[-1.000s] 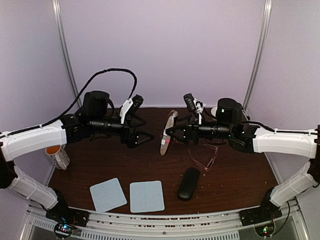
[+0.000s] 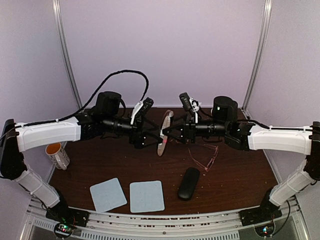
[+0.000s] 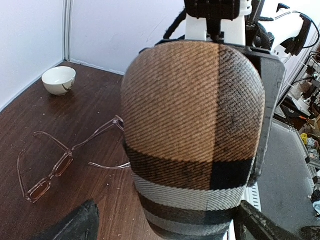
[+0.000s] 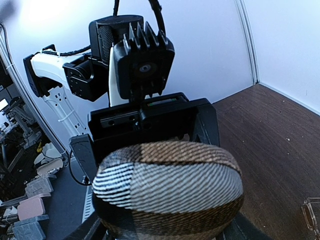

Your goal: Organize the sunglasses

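Note:
A plaid sunglasses case (image 2: 164,132) (image 3: 192,125) (image 4: 167,185) is upright between the two grippers, held from the right by my right gripper (image 2: 175,131). My left gripper (image 2: 152,135) stands open with its fingers at the case's left side. Pink-framed sunglasses (image 2: 207,160) (image 3: 55,175) lie on the table at right, partly under the right arm. A black case (image 2: 188,183) lies at the front.
Two pale cloths (image 2: 107,195) (image 2: 146,196) lie at the front left of the table (image 2: 110,155). A mug (image 2: 59,157) stands at the left edge, a white bowl (image 3: 59,80) at the back.
My left gripper has moved right, closing up on the plaid case. The case and right gripper have shifted slightly left.

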